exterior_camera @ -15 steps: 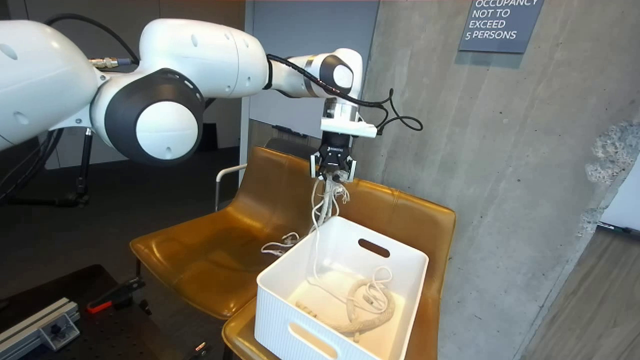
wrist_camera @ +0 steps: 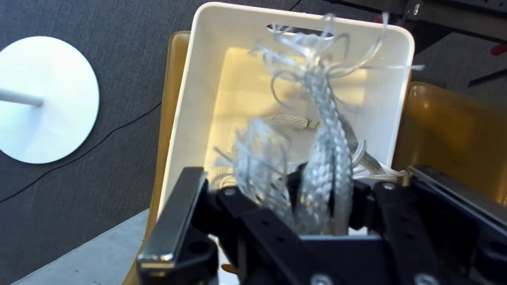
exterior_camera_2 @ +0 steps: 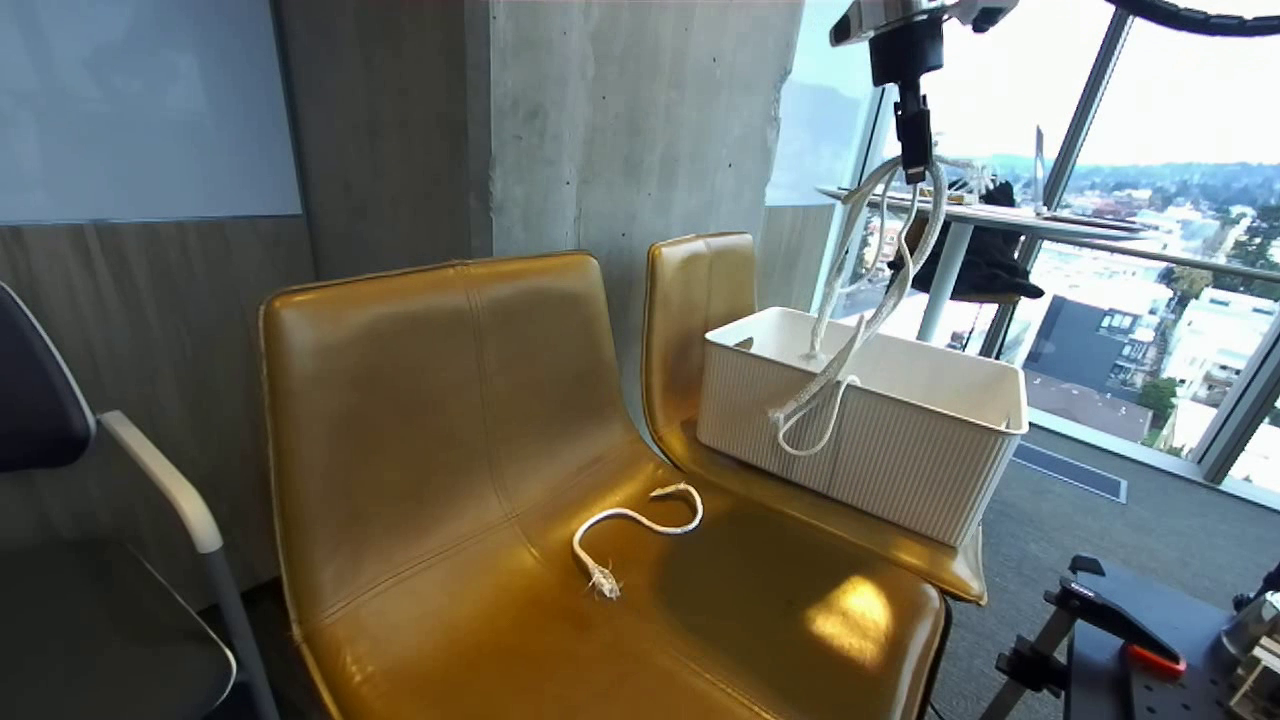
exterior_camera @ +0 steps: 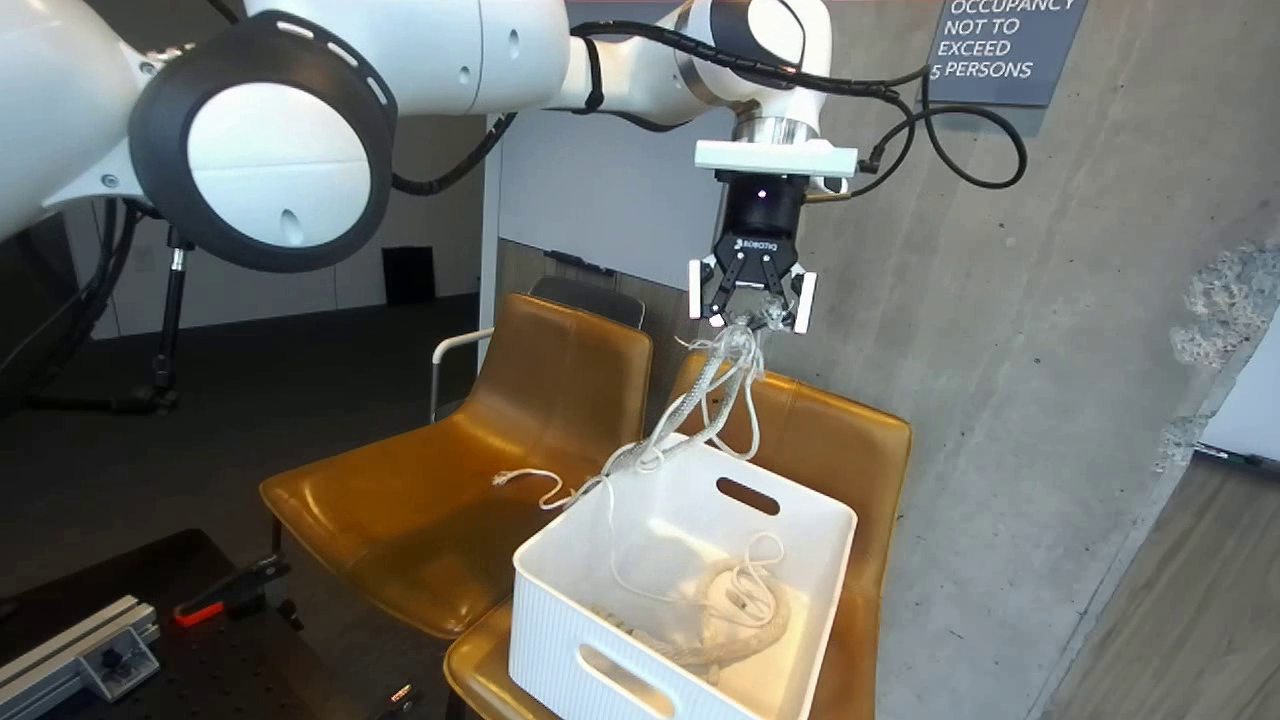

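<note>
My gripper (exterior_camera: 746, 319) is up above the white bin, shut on a bundle of white ropes (exterior_camera: 717, 382) that dangles below it. In the wrist view, frayed braided ends (wrist_camera: 328, 142) stick out between the gripper's fingers. From the side, the hanging ropes (exterior_camera_2: 854, 336) reach down over the bin's near rim, with one loop outside its wall. The white bin (exterior_camera_2: 864, 450) stands on a tan chair. Inside lie a coiled beige rope (exterior_camera: 726, 654) and thin white cord. A separate short white rope (exterior_camera_2: 636, 516) rests on the other chair's seat.
Two tan leather chairs stand side by side, the empty one (exterior_camera_2: 444, 444) beside the bin's chair. A concrete wall (exterior_camera: 1020, 360) rises behind. A dark bench with a clamp (exterior_camera_2: 1152, 656) sits low at the front.
My gripper has moved up and to the right in exterior view 1, carrying the ropes. They now slant down across the bin's rim instead of hanging behind it.
</note>
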